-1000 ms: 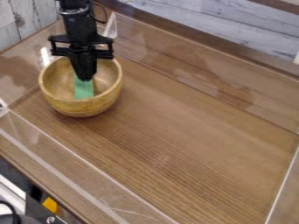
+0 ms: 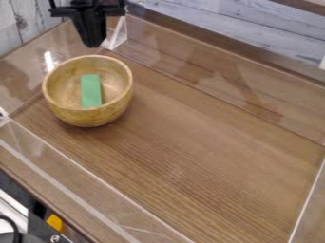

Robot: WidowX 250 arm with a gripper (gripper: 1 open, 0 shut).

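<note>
A round wooden bowl [image 2: 64,95] sits on the left side of the wooden table, with a green rectangular block [image 2: 90,91] lying inside it. My black gripper [image 2: 91,40] is at the top edge of the view, above and behind the bowl and clear of it. Its fingers point down and are shut, with nothing visible between them. The upper part of the gripper is cut off by the frame.
The wooden table [image 2: 216,152] is bare across its middle and right. A pale plank wall [image 2: 241,19] runs along the back. Clear edging lines the table's left side, with dark floor items at the bottom left.
My gripper has risen out of the bowl and away from the green block, up to the top of the view. The block stays in the bowl.
</note>
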